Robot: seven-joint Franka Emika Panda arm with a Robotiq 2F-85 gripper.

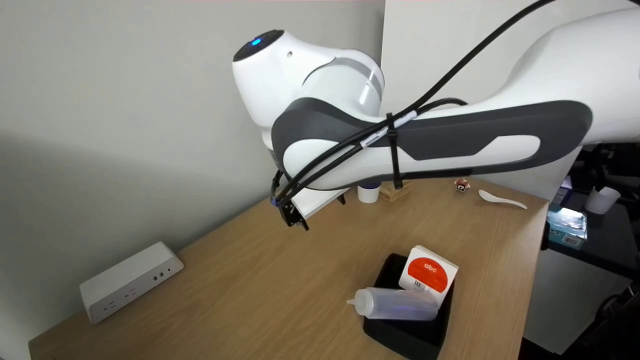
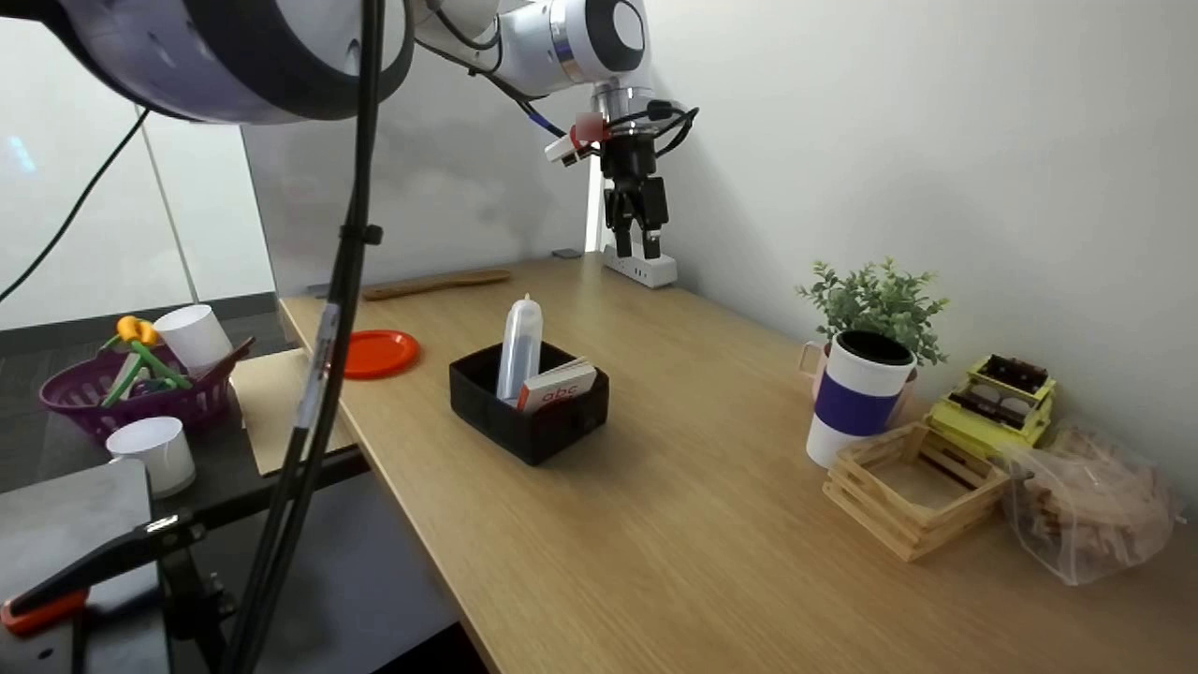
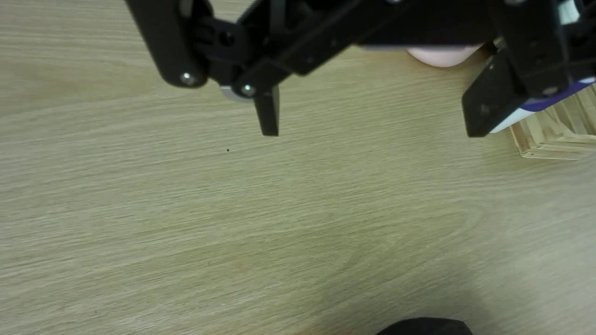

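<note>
My gripper [image 2: 637, 245] hangs in the air near the back wall, pointing down, in exterior view 2. In the wrist view the fingers [image 3: 269, 114] stand wide apart, so the gripper is open, with only bare tabletop showing between. Well away from it, a black bin [image 2: 480, 406] holds a clear squeeze bottle [image 2: 519, 348] and a white and red "abc" box [image 2: 558, 386]. The bottle leans on the bin's inside, its nozzle up and out. In exterior view 1 the arm hides most of the gripper.
Along the wall stand a white-and-purple cup [image 2: 854, 399], a potted plant [image 2: 882, 298], a wooden crate [image 2: 915, 505], a yellow crate [image 2: 986, 421] and a bag [image 2: 1089, 500]. A white power strip [image 1: 132, 282] sits by the wall. The table's middle is clear.
</note>
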